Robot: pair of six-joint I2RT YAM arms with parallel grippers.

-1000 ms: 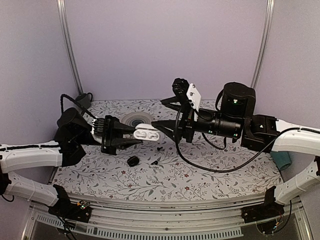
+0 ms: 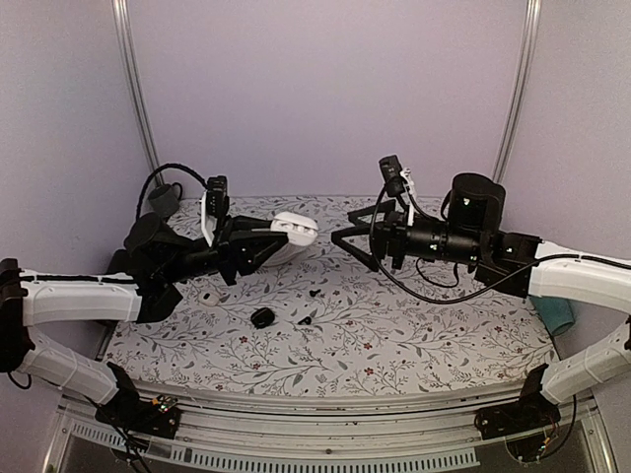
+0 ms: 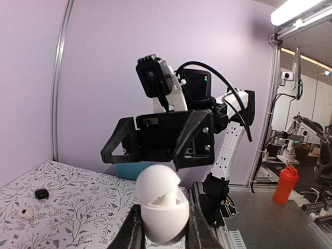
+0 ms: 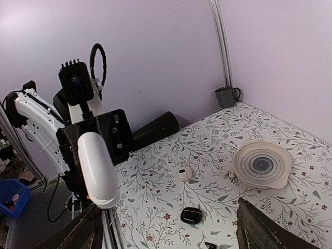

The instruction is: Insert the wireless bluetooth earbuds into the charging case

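Note:
My left gripper (image 2: 266,241) is shut on the white charging case (image 2: 294,226), held in the air with its lid raised; in the left wrist view the case (image 3: 163,212) fills the space between the fingers, and in the right wrist view it shows side-on (image 4: 98,171). My right gripper (image 2: 345,236) faces it from a short way to the right, open with nothing between its fingers. Whether earbuds sit inside the case cannot be told.
Below, on the floral table (image 2: 414,345), lie a small black object (image 2: 262,317), a small dark piece (image 2: 305,321) and a small white item (image 4: 184,173). A round plate (image 4: 262,165) and a grey mug (image 4: 226,96) stand toward the back. The front right is clear.
My left gripper has moved the case toward the back and turned it, moving slightly right. My right gripper has drawn back to the right, away from the case.

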